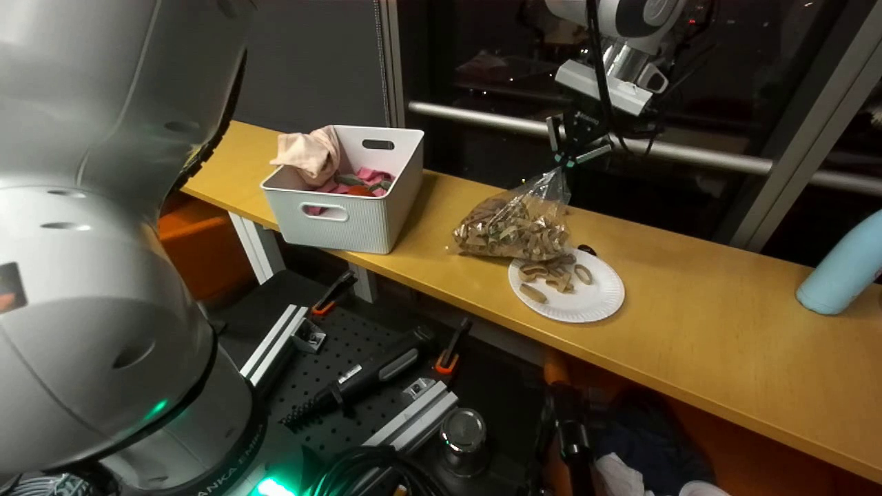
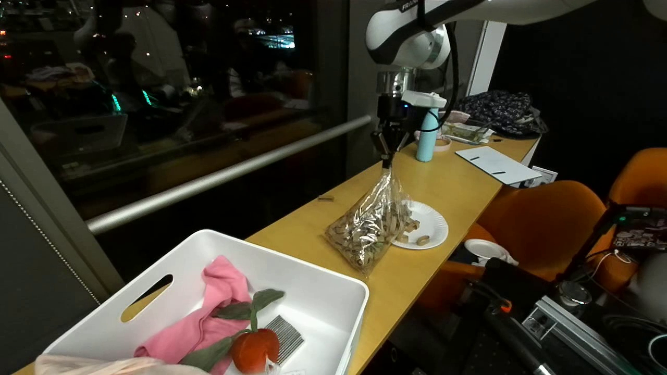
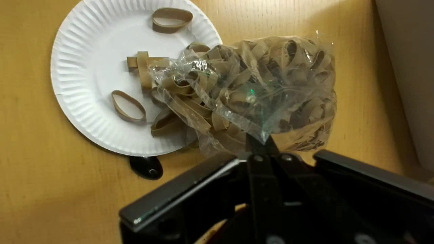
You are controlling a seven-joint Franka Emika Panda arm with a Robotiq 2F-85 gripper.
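Observation:
A clear plastic bag (image 1: pixel 517 224) full of tan rubber bands hangs by its upper edge from my gripper (image 1: pixel 562 160), its body leaning over the table. My gripper (image 2: pixel 386 163) is shut, with the thin film pinched at its fingertips. In the wrist view, the mouth of the bag (image 3: pixel 244 97) spreads over the right part of the white paper plate (image 3: pixel 93 93), and a fold of film meets the gripper. Several loose bands lie on the plate, among them one band (image 3: pixel 128 106) near its left side and another band (image 3: pixel 171 20) near its top.
A white bin (image 1: pixel 347 223) with cloth and a red soft toy (image 2: pixel 255 350) stands beside the bag. A black oval object (image 3: pixel 146 167) touches the plate's edge. One stray piece (image 2: pixel 325 199) lies near the window side. Clear table reaches toward the blue bottle (image 1: pixel 843 269).

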